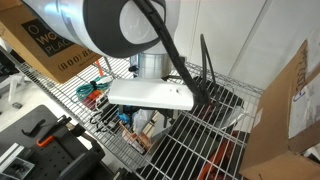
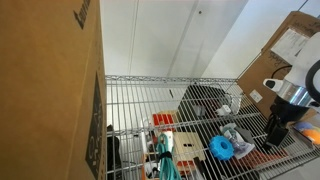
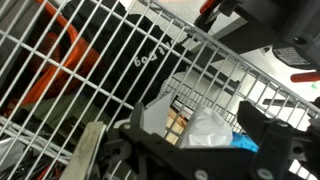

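Note:
My gripper is open over the wire shelf (image 3: 110, 95), its dark fingers (image 3: 134, 135) wide apart in the wrist view. A crumpled clear plastic bag (image 3: 207, 128) shows between and below them, with something blue (image 3: 243, 141) beside it. From the other side, the gripper (image 2: 275, 130) is at the right, close to the clear bag (image 2: 238, 135), and a blue ring-shaped item (image 2: 221, 148) lies left of it. Whether the fingers touch the bag I cannot tell. In exterior view 1 the arm's white hand (image 1: 150, 93) hides much of the shelf.
Cardboard boxes stand at the left (image 1: 45, 45) and right (image 1: 285, 115) of the shelf. Teal cord (image 2: 167, 158) lies on it and an orange-red item (image 2: 187, 145) lies beneath its wires. A dark box (image 2: 205, 103) stands behind. Bare wire (image 1: 185, 150) shows right of the hand.

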